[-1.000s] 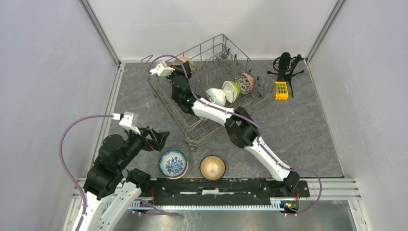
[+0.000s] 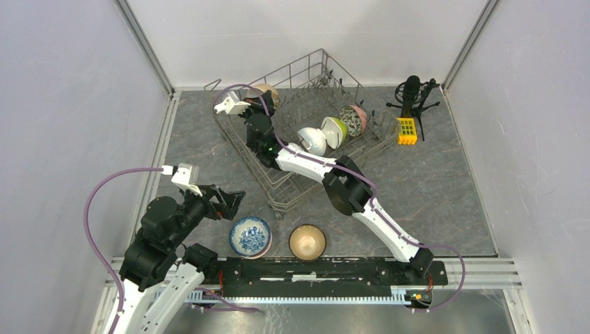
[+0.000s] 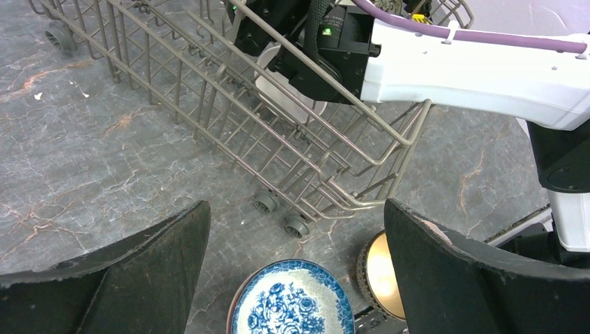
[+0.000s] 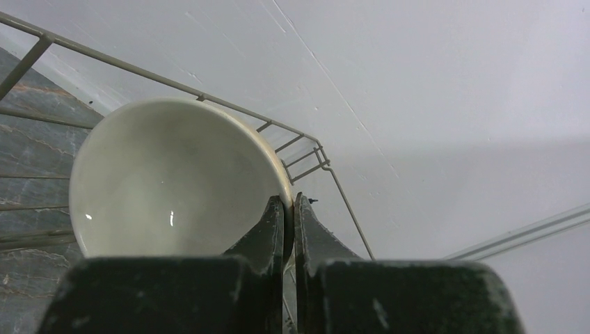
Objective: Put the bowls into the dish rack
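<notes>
My right gripper holds the rim of a cream bowl [image 4: 167, 174] between its fingertips, inside the back-left part of the wire dish rack [image 2: 306, 69]. A white bowl [image 2: 312, 141], a green bowl [image 2: 337, 129] and a patterned bowl [image 2: 353, 118] sit in the rack. A blue-and-white bowl [image 2: 248, 235], over a pink-rimmed one, and a tan bowl [image 2: 307, 241] lie on the floor in front. My left gripper [image 2: 226, 206] is open above the floor, left of the rack, with nothing between its fingers.
A yellow block [image 2: 407, 131] and a black stand [image 2: 417, 104] are right of the rack. Grey floor [image 2: 438, 195] is otherwise clear at the right. White walls enclose the area, and the right arm crosses the rack's front.
My right gripper has shifted very slightly within the rack, toward the left. The left arm and the bowls on the floor have not moved.
</notes>
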